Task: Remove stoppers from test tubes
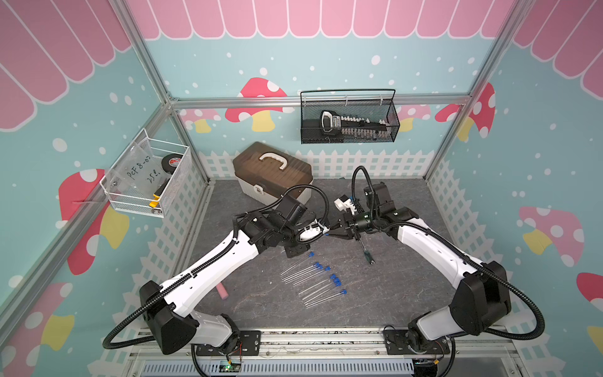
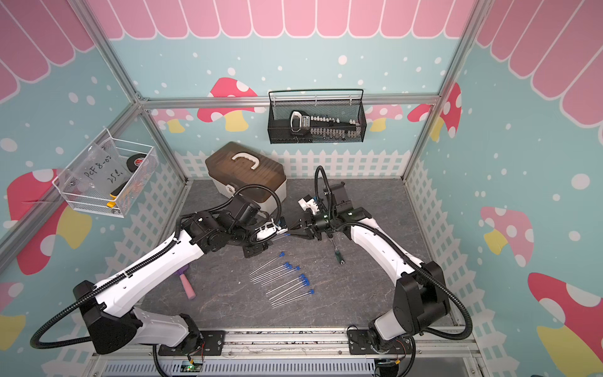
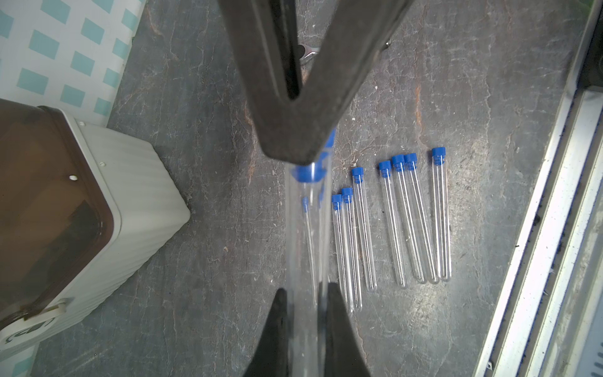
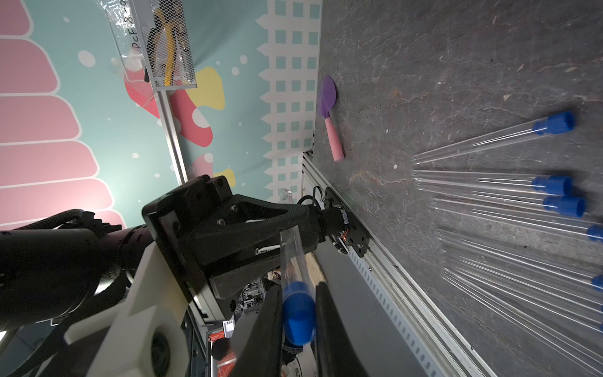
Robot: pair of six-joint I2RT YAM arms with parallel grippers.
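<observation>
My left gripper is shut on a clear test tube [image 3: 307,245], its blue stopper [image 3: 309,172] pointing away from that gripper. My right gripper is at the stopper end; its fingers stand on either side of the blue cap in the right wrist view, very close to it. Whether they press on the cap cannot be told. In the left wrist view a dark right-gripper finger covers part of the stopper. The cap still sits in the tube's mouth. Several more stoppered tubes [image 1: 307,272] lie on the table below.
A brown-lidded toolbox [image 1: 273,169] stands behind the left arm. A green-handled screwdriver [image 1: 368,256] lies under the right arm. A pink-handled spoon [image 4: 333,135] rests at the far left. The front right of the table is clear.
</observation>
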